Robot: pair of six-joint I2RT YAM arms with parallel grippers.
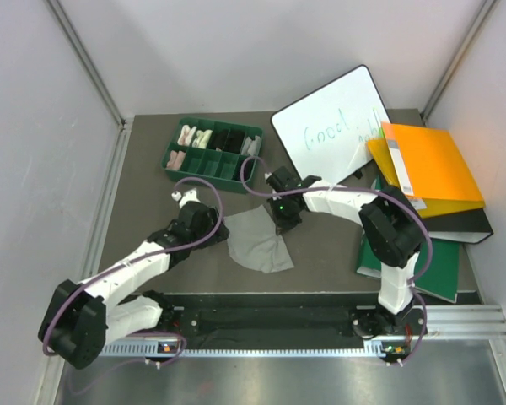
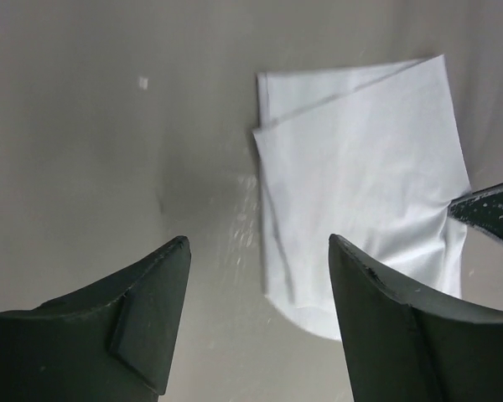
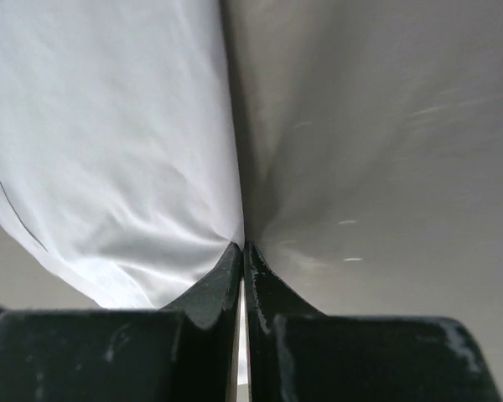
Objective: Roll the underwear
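Observation:
The light grey underwear (image 1: 251, 240) lies folded on the dark mat, its corners and folds showing in the left wrist view (image 2: 360, 167). My left gripper stands open above the mat beside the cloth's left edge, with nothing between its fingers. My right gripper is shut at the right edge of the underwear (image 3: 126, 142), its tips touching a fold; whether fabric is between them I cannot tell.
A green divided box (image 1: 198, 160) with rolled garments stands behind. A whiteboard (image 1: 325, 110) and stacked binders (image 1: 438, 169) fill the right. Bare mat lies in front of the right arm.

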